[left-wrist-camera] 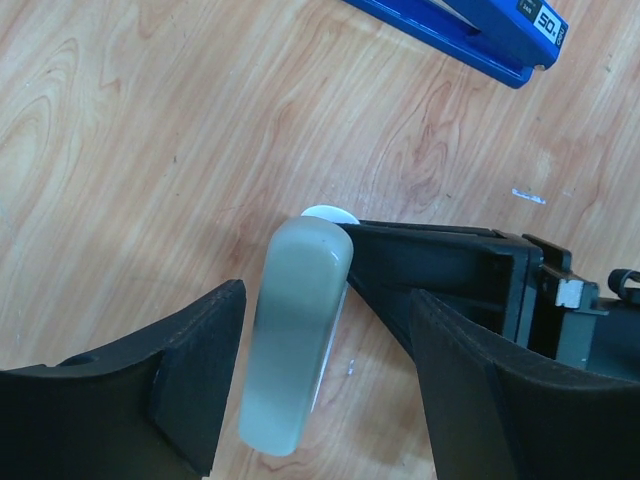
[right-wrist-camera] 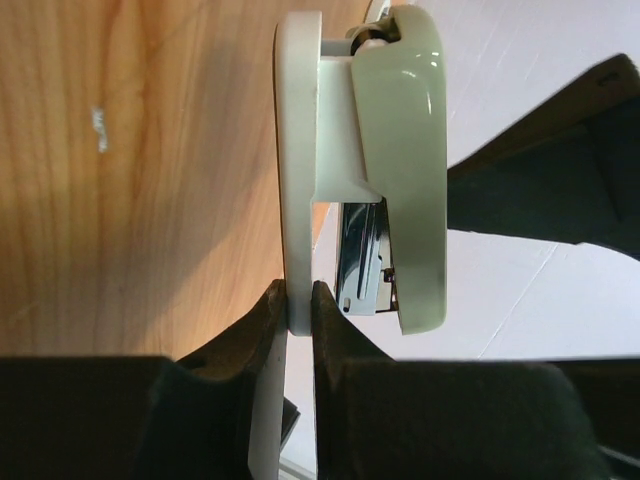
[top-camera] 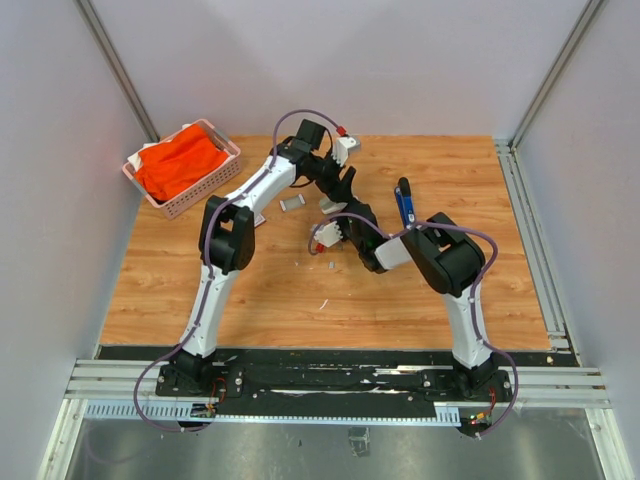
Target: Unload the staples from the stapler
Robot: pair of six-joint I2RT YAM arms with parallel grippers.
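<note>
A pale green and white stapler [right-wrist-camera: 415,170] is held by my right gripper, which is shut on its white base in the right wrist view; metal parts show between base and top. From above in the left wrist view, the stapler's green top [left-wrist-camera: 296,330] lies between the spread fingers of my left gripper, which is open around it, apparently not gripping. In the top view both grippers meet over the stapler [top-camera: 332,205] near the middle of the table.
A blue stapler [top-camera: 405,202] lies to the right. A small whitish item [top-camera: 293,202] and a flat box [top-camera: 259,220] are to the left. A pink basket [top-camera: 200,200] with orange cloth stands back left. The table front is fairly clear.
</note>
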